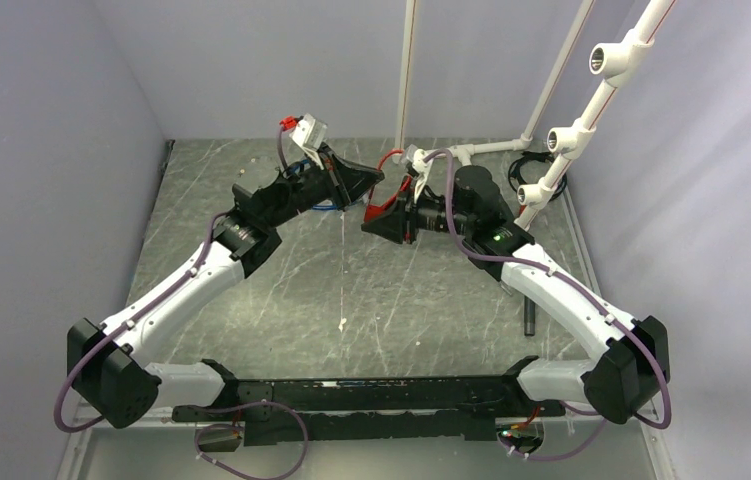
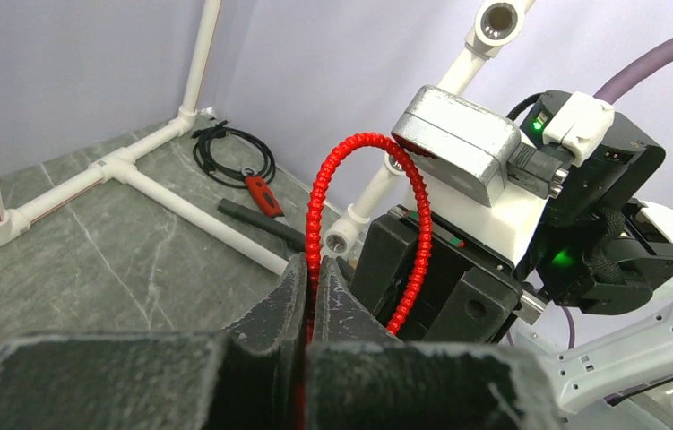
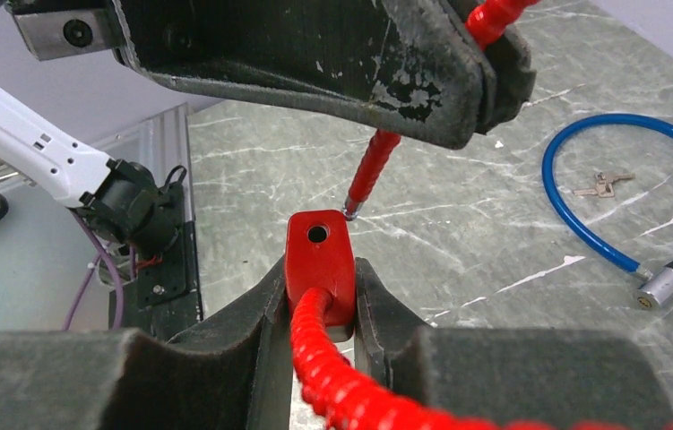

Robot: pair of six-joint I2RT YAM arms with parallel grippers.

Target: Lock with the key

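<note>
In the right wrist view, the red lock body (image 3: 316,246) is clamped in my right gripper, its dark round hole showing on the upper face. The red beaded lock cable (image 2: 318,202) arches between my grippers. My left gripper is shut on this cable near its free end; a short length with a metal tip (image 3: 351,209) sticks out below the fingers (image 3: 440,112). That tip hangs close to the lock body, apparently outside the hole. Two small keys (image 3: 603,184) lie on the table inside the loop of a blue cable lock (image 3: 583,224).
White pipes (image 1: 491,147) frame the table's back right. A coiled black cable (image 2: 211,152), a red-handled tool (image 2: 263,194) and a black bar (image 1: 529,316) lie on the right. The front of the grey table (image 1: 281,310) is clear.
</note>
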